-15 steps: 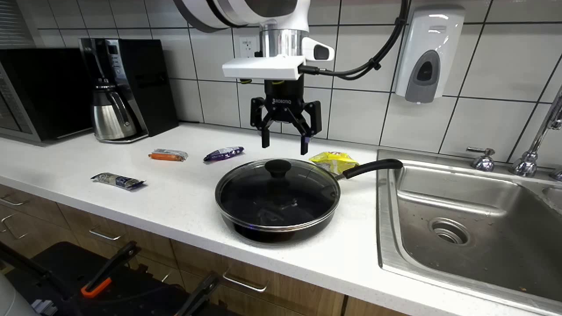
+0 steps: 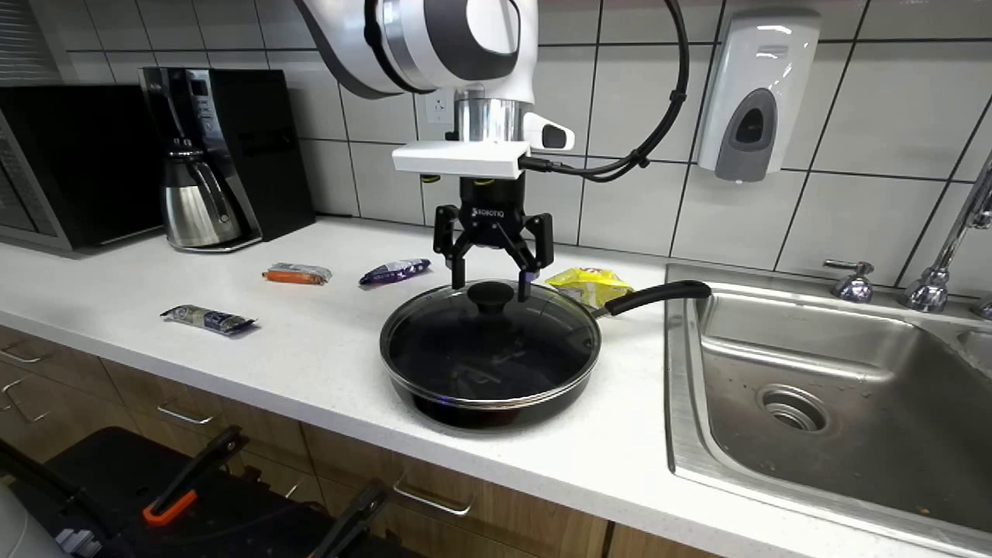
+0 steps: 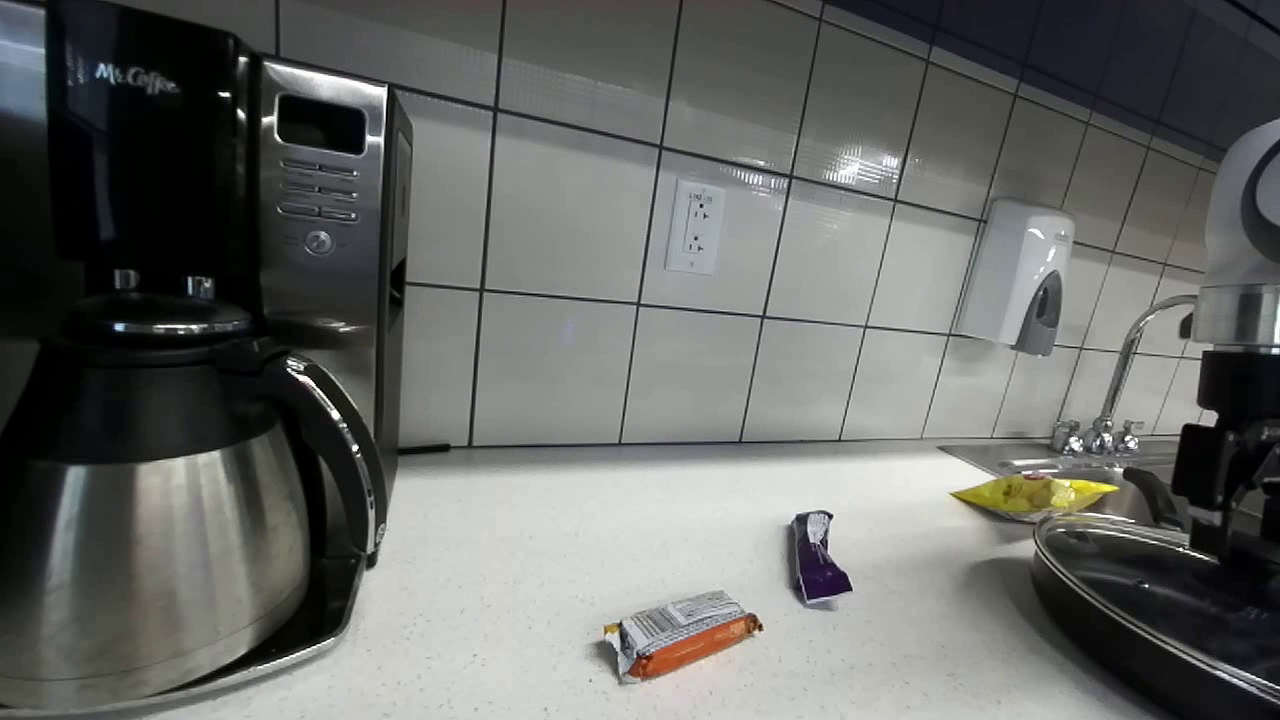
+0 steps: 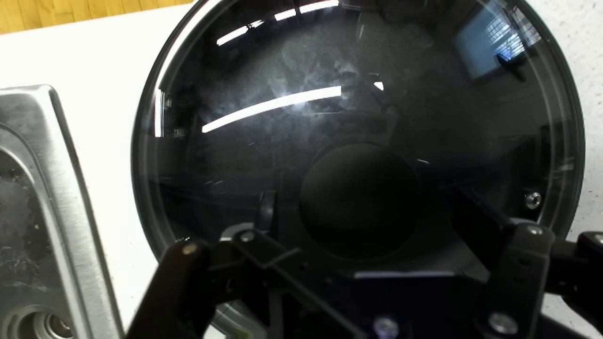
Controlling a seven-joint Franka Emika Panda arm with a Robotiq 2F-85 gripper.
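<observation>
A black frying pan (image 2: 493, 411) covered by a glass lid (image 2: 437, 358) stands on the counter, its long handle (image 2: 660, 294) pointing toward the sink. The lid carries a round black knob (image 2: 490, 296), which shows large in the wrist view as a dark disc (image 4: 359, 200). My gripper (image 2: 492, 288) is open and points straight down at knob height. In the wrist view its fingers (image 4: 480, 229) stand apart on either side of the knob, with gaps showing. Whether the knob lies fully between them in depth is hard to tell.
Behind the pan lies a yellow bag (image 2: 590, 284). Purple (image 2: 395, 271), orange (image 2: 297, 273) and dark (image 2: 209, 320) wrapped bars lie to the left. A coffee maker (image 2: 265, 153) stands at the back left; the sink (image 2: 683, 400) is right of the pan.
My gripper has come down and slightly left, from above the lid to the height of its knob, and its fingers are still wide open. The pan and lid have stayed put.
</observation>
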